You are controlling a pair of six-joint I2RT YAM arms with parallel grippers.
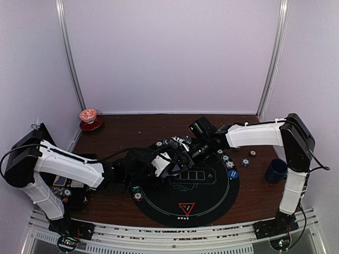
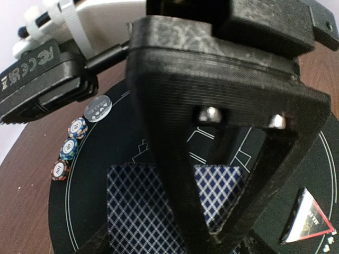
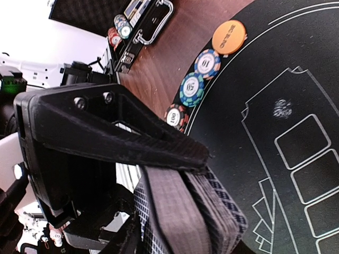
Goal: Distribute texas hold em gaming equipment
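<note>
A deck of cards with a blue-and-white lattice back is at the fingers of both grippers, over the round black poker mat. My left gripper is against the deck, one finger of my right gripper crossing in front of the deck's back. My right gripper is open and close beside the left one. In the right wrist view its upper finger lies over the end of the deck; its other finger is mostly hidden.
Chips line the mat's rim, with a silver dealer disc and an orange blind disc. A triangular marker lies near the front. The open chip case is left, a mug right, a bowl back left.
</note>
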